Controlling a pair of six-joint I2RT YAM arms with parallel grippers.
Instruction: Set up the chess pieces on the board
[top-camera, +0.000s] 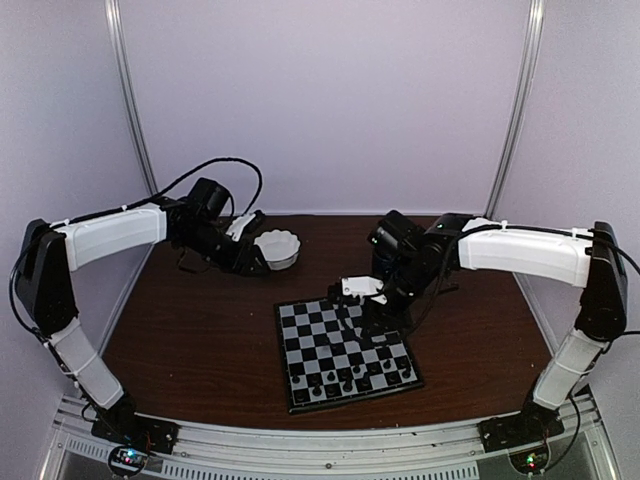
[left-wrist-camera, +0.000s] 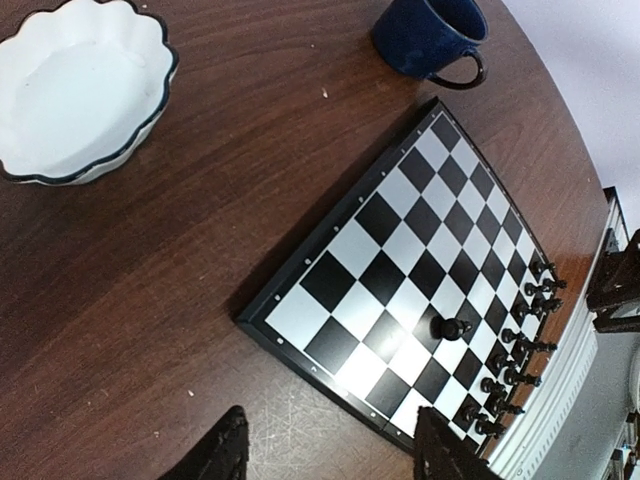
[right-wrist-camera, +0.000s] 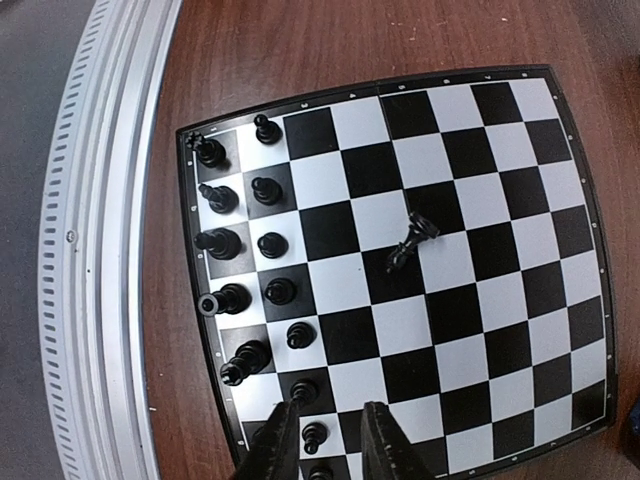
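Observation:
The chessboard (right-wrist-camera: 405, 360) lies on the table. Along one side stand two rows of black pieces, among them a pawn (right-wrist-camera: 272, 245) and a taller piece (right-wrist-camera: 247, 362). One single black piece (right-wrist-camera: 410, 242) is out on the middle squares, apart from those rows; whether it stands or lies I cannot tell. Over the board is my right gripper, part open, with only the board and pieces below showing between its fingers. My left gripper is open and empty, held near the bowl at the back left.
A white scalloped bowl (top-camera: 278, 248) sits at the back left. Behind the board is a dark blue mug (left-wrist-camera: 430, 38), mostly covered by the right arm in the top view. Bare table (top-camera: 190, 350) spreads to the board's left.

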